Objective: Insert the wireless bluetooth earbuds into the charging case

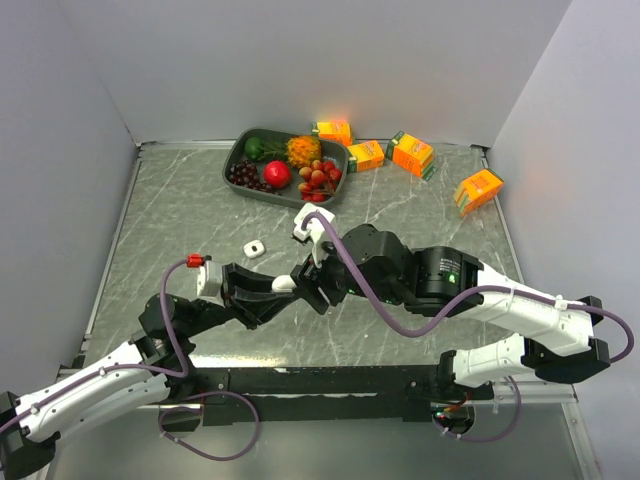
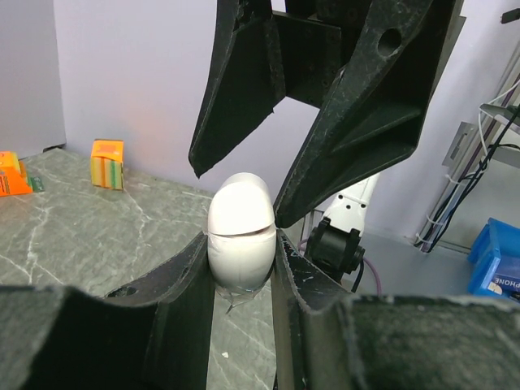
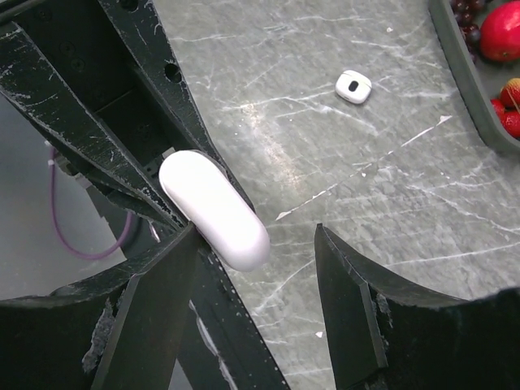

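Note:
A white capsule-shaped charging case point(image 1: 283, 284) point(image 2: 241, 223) point(image 3: 213, 207) is held in my left gripper point(image 1: 262, 295), shut on it. My right gripper point(image 1: 315, 280) surrounds the case's free end; in the right wrist view its open fingertips stand either side of that end, with a gap on the right. The left wrist view shows a seam across the case. A small white square object with a dark dot point(image 1: 253, 249) point(image 3: 353, 87) lies on the table.
A grey tray point(image 1: 230, 175) of fruit stands at the back. Several orange boxes point(image 1: 410, 152) lie at the back right. The middle and left of the table are mostly clear.

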